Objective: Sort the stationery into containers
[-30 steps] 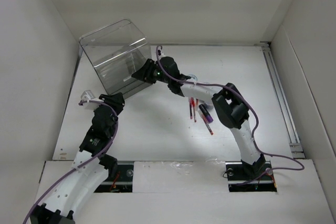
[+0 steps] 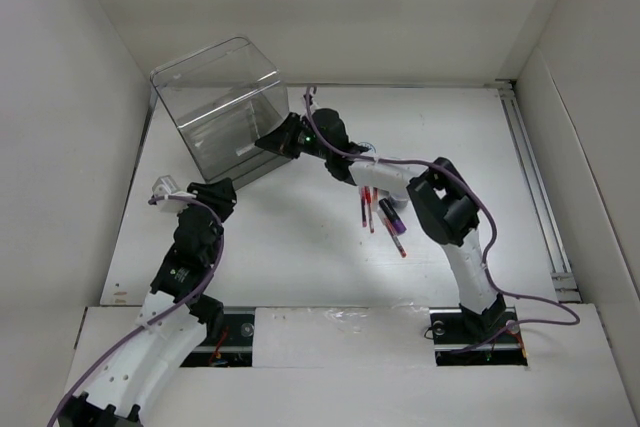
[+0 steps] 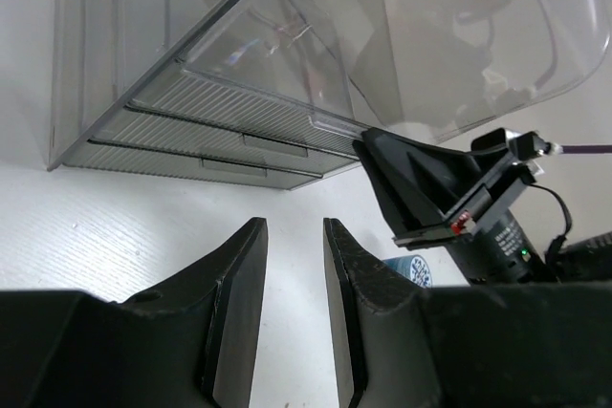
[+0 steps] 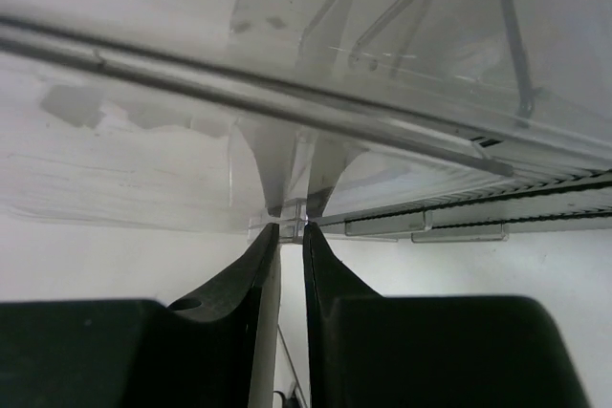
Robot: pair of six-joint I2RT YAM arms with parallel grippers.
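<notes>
A clear acrylic container (image 2: 215, 97) stands at the back left, tilted in the top view. My right gripper (image 2: 262, 140) is at its right front edge; in the right wrist view its fingertips (image 4: 315, 236) are close together on a small clear tab at the lid's edge, and whether they grip it is unclear. My left gripper is part open below and before the container, nothing between its fingers. Pens and markers (image 2: 391, 215) lie partly beside the right arm, several in red, black and purple.
A blue round object (image 3: 413, 268) is partly hidden behind the right arm. The middle and right of the white table (image 2: 300, 247) are mostly clear. Walls surround the back and sides.
My right gripper has shifted slightly at the container's edge, and its fingers look less spread in the top view. The left arm has barely moved.
</notes>
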